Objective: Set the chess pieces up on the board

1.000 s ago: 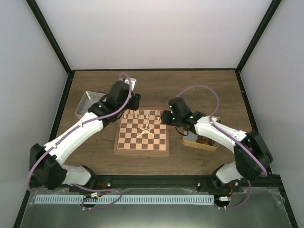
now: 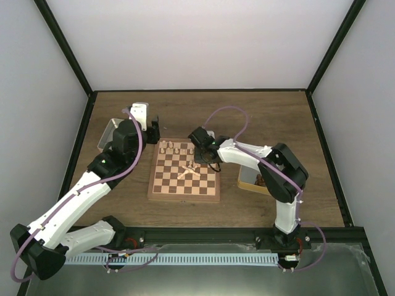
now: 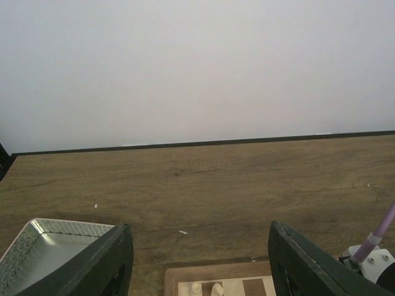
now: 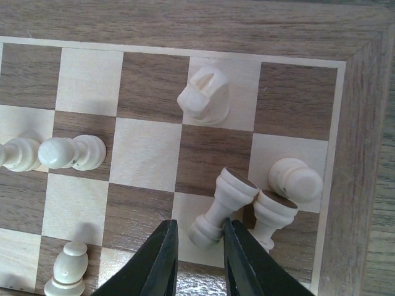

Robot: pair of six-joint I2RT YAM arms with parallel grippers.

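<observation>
The chessboard (image 2: 166, 190) carries white pieces, some upright, some lying. In the right wrist view my right gripper is low over a rook (image 4: 228, 192), its fingers part open at the piece's lower end; contact is unclear. Beside it are another rook (image 4: 275, 208), a piece (image 4: 300, 182) at right and a knight (image 4: 207, 98) behind. A pawn (image 4: 65, 152) is further left. My open left gripper is raised left of the board, with nothing between its fingers.
A metal tray (image 3: 46, 259) stands at the left. A yellow box (image 2: 256, 187) with brown pieces is right of the board. The back of the table is clear.
My left gripper has pulled back up and leftward from above the board. My right arm has moved left, from the board's right edge to over its pieces.
</observation>
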